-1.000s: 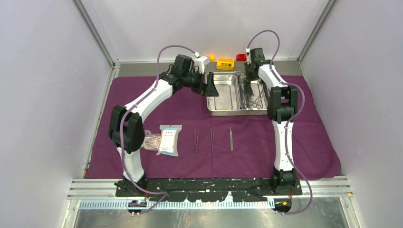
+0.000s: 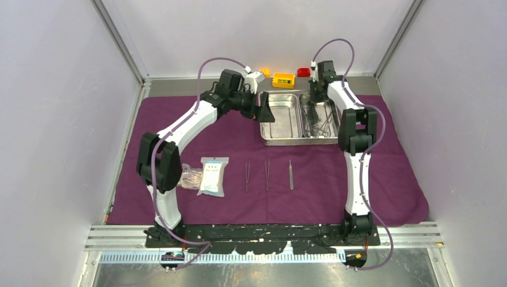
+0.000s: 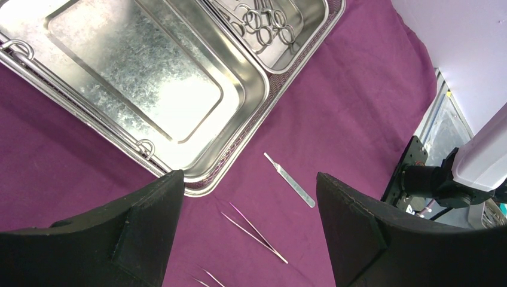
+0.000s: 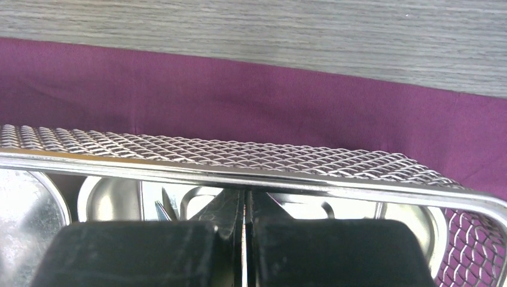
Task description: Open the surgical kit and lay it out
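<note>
The metal mesh basket [image 2: 299, 142] holds two steel trays; the left tray [image 2: 275, 122] is empty. Scissor-like instruments [image 2: 323, 127] lie in the right tray, their ring handles [image 3: 267, 34] toward the front. My right gripper is shut, its tips over the right tray and partly behind the basket's rear rim; nothing clear shows between them. Over the left tray's side, my left gripper is open and empty. Two tweezers [image 2: 247, 177] and a scalpel handle [image 2: 291, 174] lie in a row on the purple cloth [image 2: 239, 209].
A labelled packet [image 2: 211, 177] and a clear bag [image 2: 191, 177] rest at the front left of the cloth. Yellow [image 2: 283, 81] and red boxes [image 2: 304, 72] stand behind the basket. The cloth right of the scalpel handle is free.
The right arm has shifted slightly to the right over its tray. The left arm and the laid-out tools look the same.
</note>
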